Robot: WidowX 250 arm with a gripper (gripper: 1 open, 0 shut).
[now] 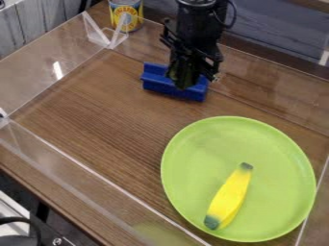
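My black gripper (184, 73) is over a blue block-like object (161, 79) at the upper middle of the table, hiding part of it; its fingers look closed, and whether they touch the blue object is hard to tell. A green plate (193, 159) lies at the lower right, with a yellow banana-like object (229, 199) on it.
A can (126, 14) stands at the back left beside a clear plastic corner bracket. The left and middle of the wooden table (96, 125) are clear. Transparent edging runs along the left and front edges.
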